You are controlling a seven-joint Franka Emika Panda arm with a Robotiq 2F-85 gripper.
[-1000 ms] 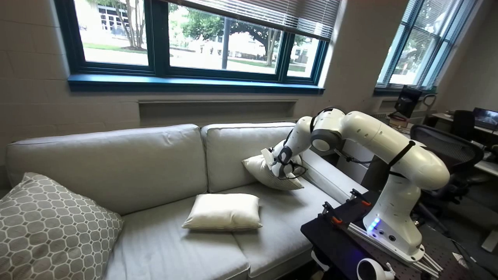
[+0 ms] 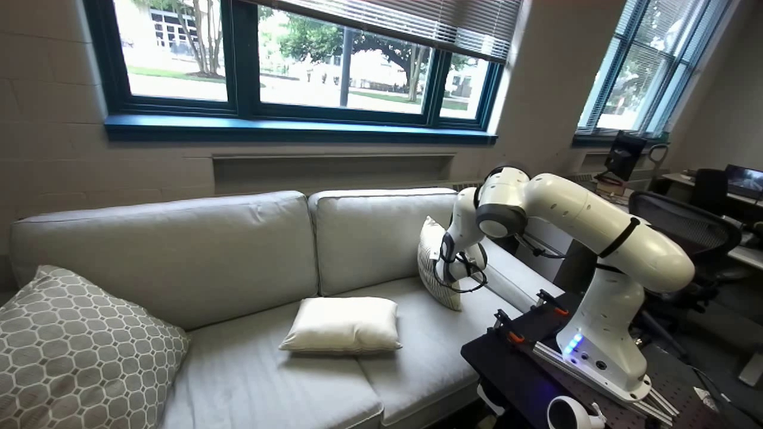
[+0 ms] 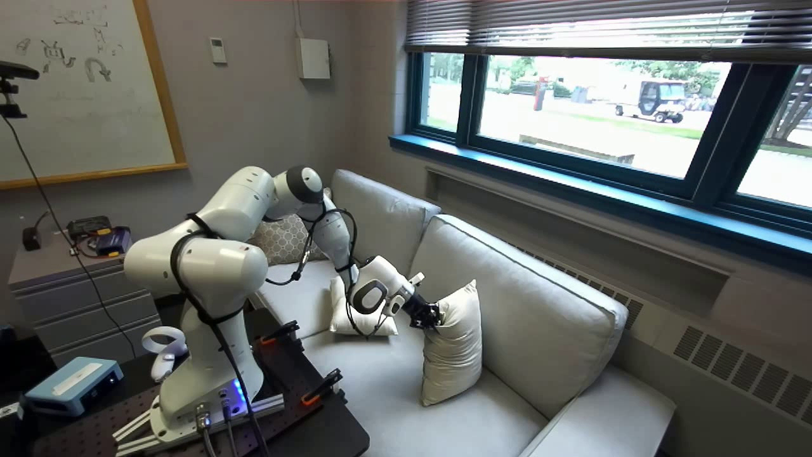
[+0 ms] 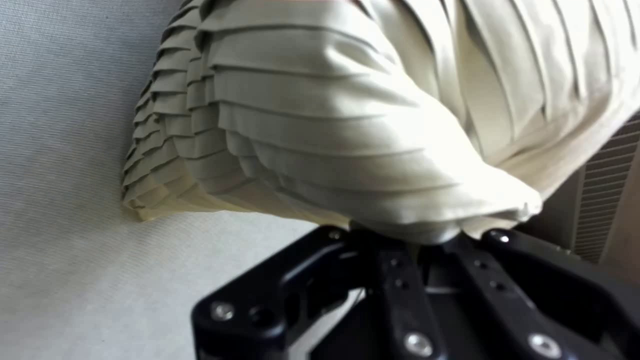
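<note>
A cream pleated pillow [image 3: 454, 354] stands roughly upright on the right part of the light grey couch [image 3: 373, 388], close to the back cushion. My gripper [image 3: 435, 316] is shut on its upper edge. In the wrist view, the fingers [image 4: 405, 294] meet at a gathered fold of the pleated pillow [image 4: 336, 120], and their tips are hidden under the fabric. Exterior view 1 shows the same pleated pillow [image 2: 433, 275] partly behind the arm, near the couch's armrest; the gripper itself is hidden there.
A smaller cream pillow [image 2: 343, 325] lies flat on the middle of the seat. At the far left end leans a patterned grey pillow [image 2: 78, 357]. The armrest [image 2: 509, 271] borders the right side. Bare seat lies between the two cream pillows.
The pleated pillow has swung from a leaning, tilted pose to nearly upright. My arm's wrist has moved rightward and slightly down with it in exterior view 1.
</note>
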